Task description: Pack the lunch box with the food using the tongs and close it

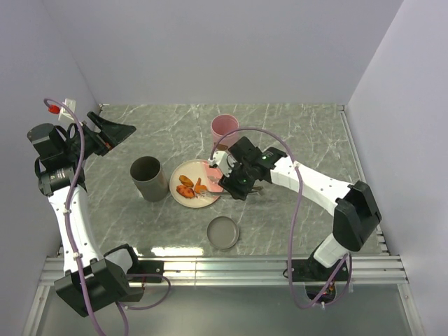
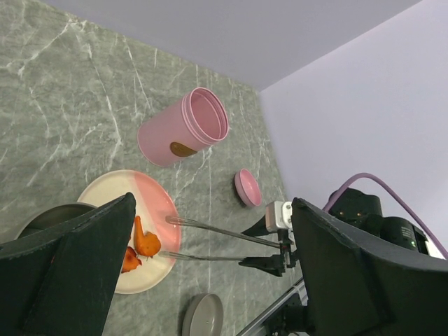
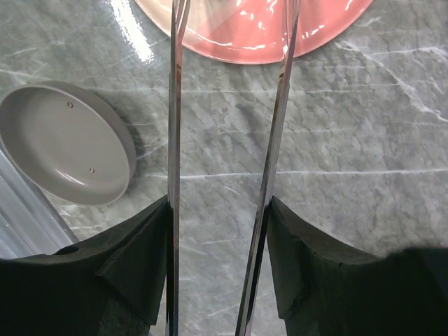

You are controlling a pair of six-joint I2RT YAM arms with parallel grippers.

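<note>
A two-tone cream and pink plate [image 1: 190, 169] holds several fried orange pieces [image 1: 185, 191]. My right gripper [image 1: 241, 187] is low at the plate's right side, gripping-end tongs [image 3: 173, 126] extending over the plate; the two long metal blades stand apart with nothing visible between them, their tips cut off in the right wrist view. My left gripper [image 1: 116, 135] stands open and empty, raised at the far left.
A dark cylindrical container [image 1: 148, 185] stands left of the plate, a pink cup [image 1: 224, 129] behind it, a grey bowl [image 1: 222, 232] in front. A small pink bowl [image 2: 248, 187] is at the right. The back-left table is clear.
</note>
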